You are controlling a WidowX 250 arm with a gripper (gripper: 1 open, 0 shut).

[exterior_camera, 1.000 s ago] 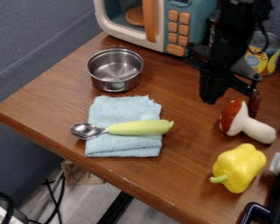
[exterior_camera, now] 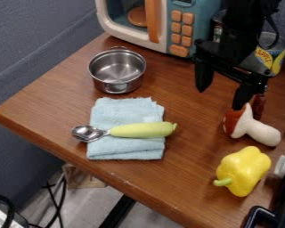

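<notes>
My black gripper point(exterior_camera: 223, 89) hangs open at the upper right, fingers pointing down, above a red and white toy mushroom point(exterior_camera: 260, 130) with a dark brown item point(exterior_camera: 256, 104) behind it. A yellow pepper point(exterior_camera: 240, 169) lies at the lower right. A light green ice cream scoop point(exterior_camera: 142, 129) lies across a folded pale blue cloth point(exterior_camera: 121, 150). A steel pot point(exterior_camera: 118, 69) stands at the upper left.
A toy microwave point(exterior_camera: 139, 24) stands at the back, a can point(exterior_camera: 270, 58) behind my gripper. Dark objects line the table's right edge.
My gripper has moved toward the mushroom. The objects on the table have not visibly moved.
</notes>
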